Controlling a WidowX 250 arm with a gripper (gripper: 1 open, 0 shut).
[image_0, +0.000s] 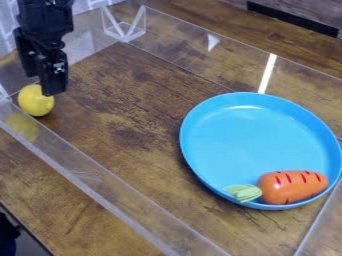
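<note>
The black gripper (43, 72) hangs at the upper left, open, just above a small yellow object (36, 100), which rests on the wooden surface by the clear wall. A blue plate (247, 135) lies on the right, holding an orange toy carrot (293, 185) with pale green top at its front edge.
Clear plastic walls (120, 190) border the wooden surface (134, 130) along the front-left, back and right. The middle of the surface between the yellow object and the plate is bare.
</note>
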